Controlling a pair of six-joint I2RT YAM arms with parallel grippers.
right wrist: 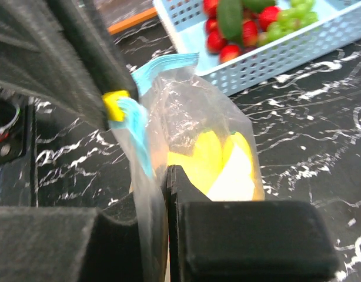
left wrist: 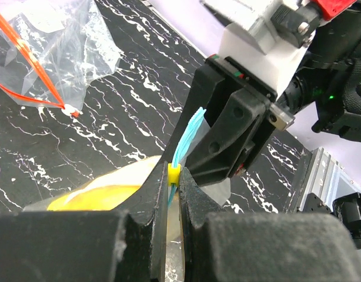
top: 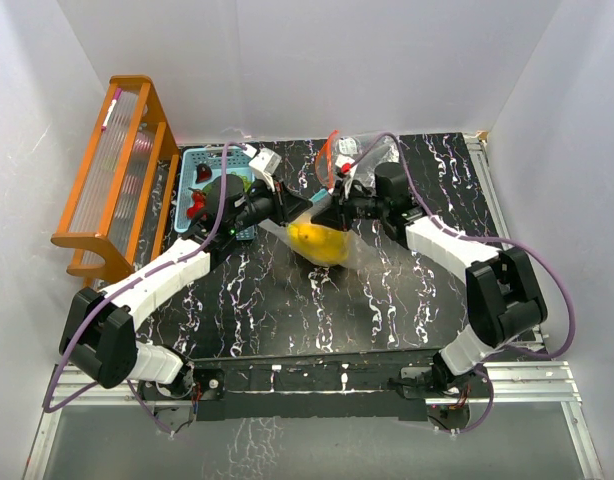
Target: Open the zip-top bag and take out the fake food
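Observation:
The clear zip top bag [top: 359,258] lies mid-table with yellow fake food [top: 319,243] inside. In the left wrist view, my left gripper is shut on the bag at the yellow zip slider [left wrist: 174,174], and the blue zip strip [left wrist: 191,134] rises beyond it. Close beside, my right gripper is shut on the bag's clear film, just below the zip. The right wrist view shows yellow food [right wrist: 213,158] through the plastic, and also the left gripper's fingers [right wrist: 101,70] at the slider. How far the zip is open cannot be told.
A light blue basket [top: 184,172] of fake produce stands at the back left, by a wooden rack [top: 112,215]. Another clear bag with an orange-red zip [top: 327,158] lies behind my right gripper. The front of the table is clear.

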